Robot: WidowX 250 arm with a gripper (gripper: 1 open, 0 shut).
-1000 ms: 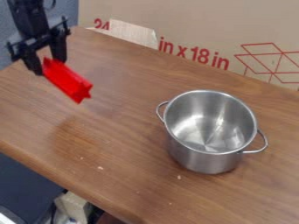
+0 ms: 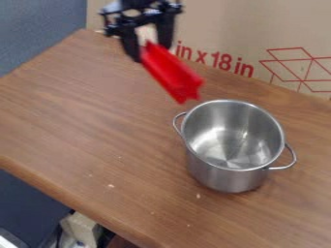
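Note:
My gripper (image 2: 150,46) is at the top middle, blurred, shut on a red block (image 2: 171,74) that hangs tilted in the air, above and to the left of a steel pot (image 2: 230,160). The pot has two side handles and stands upright on the wooden table, its visible interior empty.
The wooden table (image 2: 84,131) is clear on the left and in front. A cardboard panel (image 2: 258,39) with red printing stands along the back. The table's edge runs along the lower left.
My gripper has moved from the upper left to the right with the red block in it, now much nearer the pot. The pot has not moved.

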